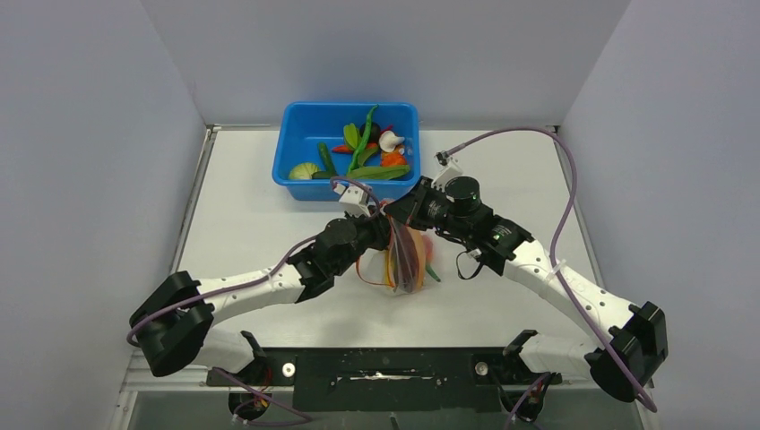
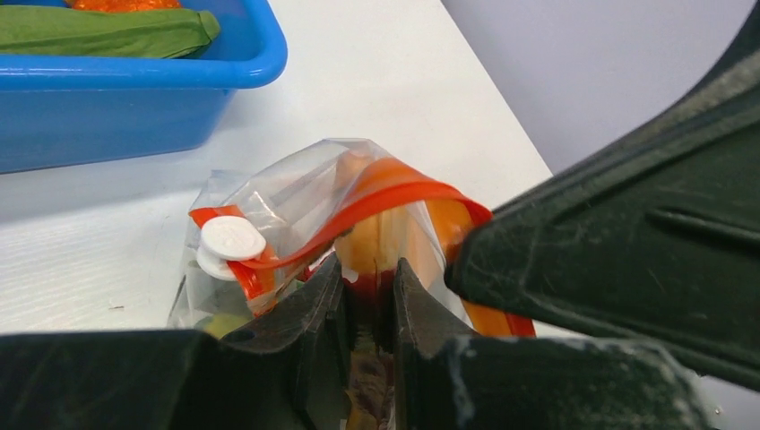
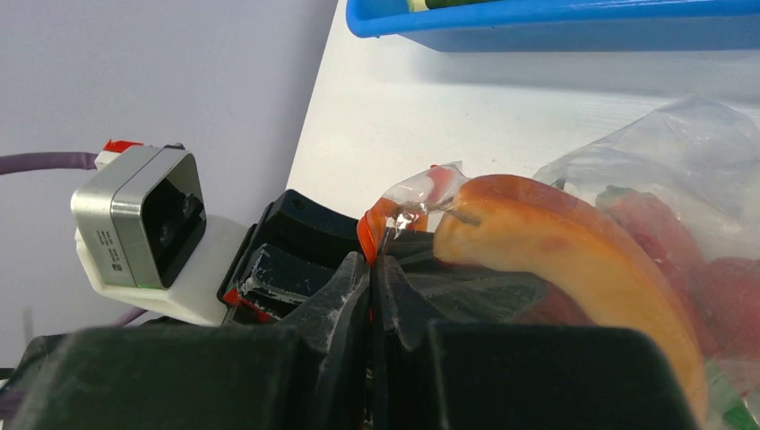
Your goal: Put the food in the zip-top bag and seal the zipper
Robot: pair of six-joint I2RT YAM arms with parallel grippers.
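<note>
In the top view, a clear zip top bag (image 1: 405, 262) with food inside stands in front of the bin, its mouth edged in orange. My right gripper is shut on the bag's orange-edged corner (image 3: 369, 231). Close beside it, my left gripper is partly open at the bag's mouth, a narrow gap between its fingertips. Through that gap the bag's contents show; whether film lies between the fingers is unclear. The orange zip strip (image 2: 385, 208) bows open in the left wrist view, with a white slider (image 2: 231, 238) at its left end. A long tan food piece (image 3: 556, 235) shows through the film.
A blue bin (image 1: 285, 148) holding several vegetables stands just behind the bag. The two grippers nearly touch, and the right gripper's dark finger housing (image 2: 627, 215) crowds the left wrist view. Bare white table (image 1: 237, 219) lies to the left and right.
</note>
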